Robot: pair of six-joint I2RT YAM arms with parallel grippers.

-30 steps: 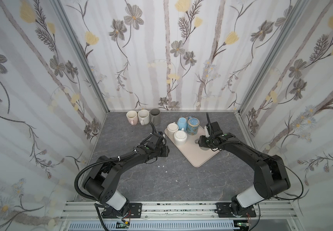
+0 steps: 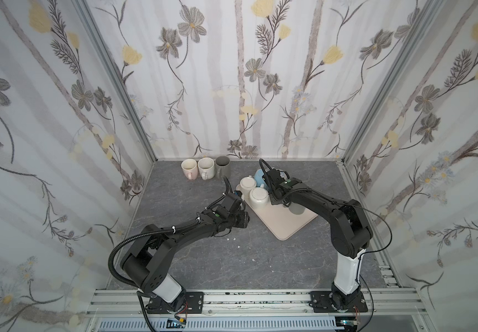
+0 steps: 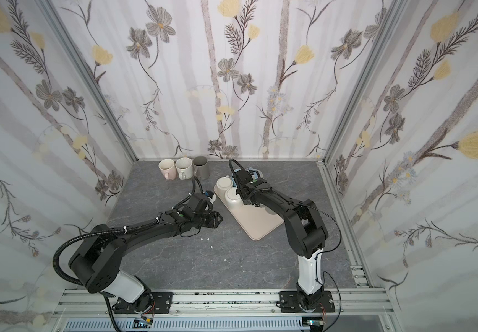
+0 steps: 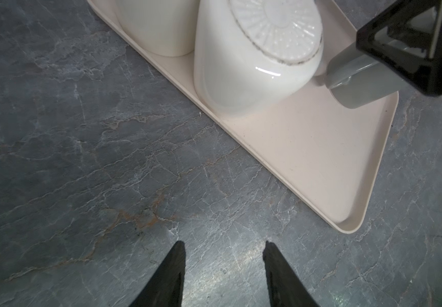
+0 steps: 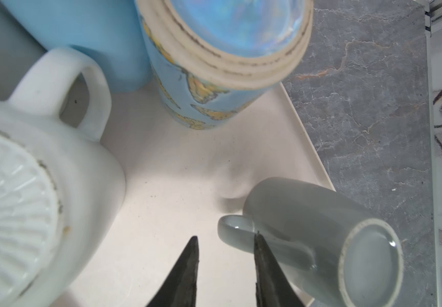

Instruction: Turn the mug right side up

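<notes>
Upside-down mugs stand on a beige tray (image 2: 284, 224). Nearest the left arm is a white mug, its ridged base facing up and its handle (image 5: 95, 92) visible in the right wrist view. Behind it are a plain blue mug (image 5: 88, 41) and a patterned blue mug (image 5: 200, 97), also base up. A grey mug (image 5: 302, 220) stands upside down near the tray's right edge. My right gripper is partly open over the tray, between the white and grey mugs, nothing between its fingers. My left gripper is partly open and empty, over bare table left of the tray.
A pink mug (image 2: 189, 169), a white mug (image 2: 206, 168) and a dark grey mug (image 2: 222, 167) stand upright in a row at the back left. A cream mug (image 2: 247, 184) is inverted at the tray's left corner. The front table area is free apart from small flecks.
My right arm has swung left across the tray, from near the grey mug towards the white and blue mugs. The left gripper has shifted slightly right. The mugs look unmoved.
</notes>
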